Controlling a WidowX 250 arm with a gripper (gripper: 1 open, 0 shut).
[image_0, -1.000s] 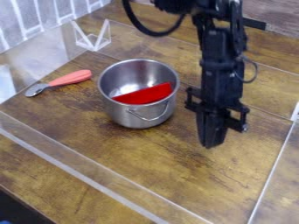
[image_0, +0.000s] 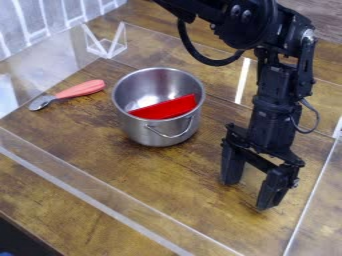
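The black arm hangs down on the right, its gripper (image_0: 257, 180) low over the bare wooden table, open, with nothing seen between its fingers. To its left stands a steel pot (image_0: 140, 128) with a red block (image_0: 163, 110) inside. A pink-handled utensil (image_0: 78, 90) with a metal head lies at the far left.
A white wire-like object (image_0: 107, 40) sits at the back left. The wooden table (image_0: 107, 190) is clear across the front, and transparent edges run along the left and right sides.
The gripper has come down and forward toward the near side of the table, growing larger in view. The pot, red block and utensil have not moved.
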